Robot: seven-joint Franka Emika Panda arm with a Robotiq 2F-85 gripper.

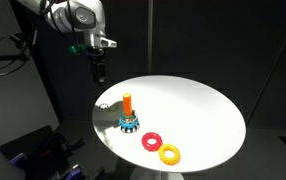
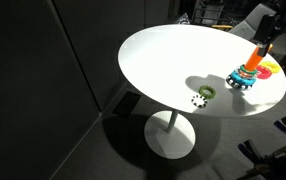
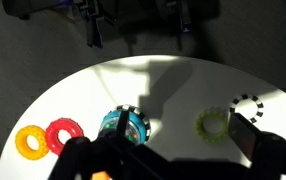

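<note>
Near the left edge of the round white table stands an upright stacking toy with an orange post (image 1: 127,103) and a teal banded base (image 1: 129,123). A red ring (image 1: 151,142) and a yellow ring (image 1: 169,154) lie flat towards the front. A green ring (image 3: 211,124) and a black-and-white ring (image 3: 247,107) lie close together on the toy's other side. Above the table's left edge hangs my gripper, open, its dark fingers wide apart with nothing between them. In the wrist view one finger partly covers the toy.
Bare tabletop stretches across the middle and far right in exterior view 1. Beyond the rim the floor is dark. A dark stand (image 3: 93,28) and other equipment sit beyond the table edge in the wrist view.
</note>
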